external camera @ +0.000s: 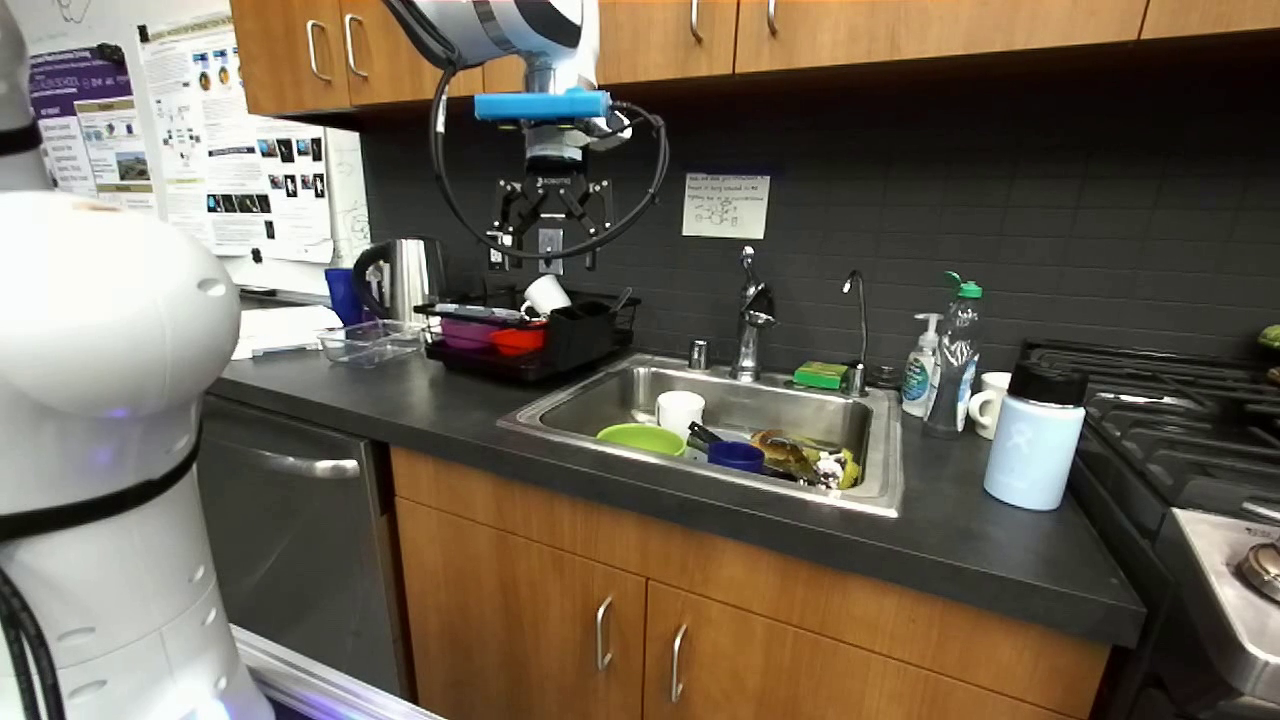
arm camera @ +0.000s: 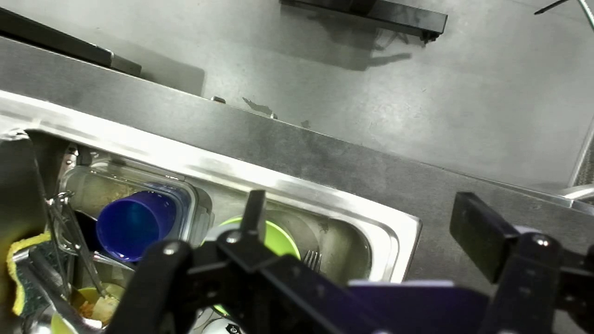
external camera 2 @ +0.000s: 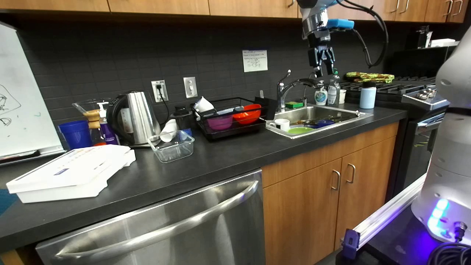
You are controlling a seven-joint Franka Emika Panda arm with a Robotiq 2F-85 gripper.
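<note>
High above the counter, my gripper (external camera: 548, 258) stands open and empty, its fingers pointing down. In the wrist view its two fingers (arm camera: 480, 236) are wide apart, with part of the sink and counter showing below. The steel sink (external camera: 564, 422) holds a white mug (external camera: 679, 410), a lime green bowl (external camera: 642, 439) and a dark blue cup (external camera: 735, 456). From above, the blue cup (arm camera: 135, 225) rests in a clear container, and a finger partly covers the green bowl (arm camera: 281, 240). A fork (arm camera: 312, 260) lies beside that bowl.
Left of the sink is a black dish rack (external camera 2: 225, 130) with a purple bowl (external camera 2: 219, 122) and a red bowl (external camera 2: 248, 115). The faucet (external camera: 749, 324) rises behind the sink. A light blue bottle (external camera: 1034, 450) stands right of it. Counter in front of the rack (external camera 2: 229, 152) is clear.
</note>
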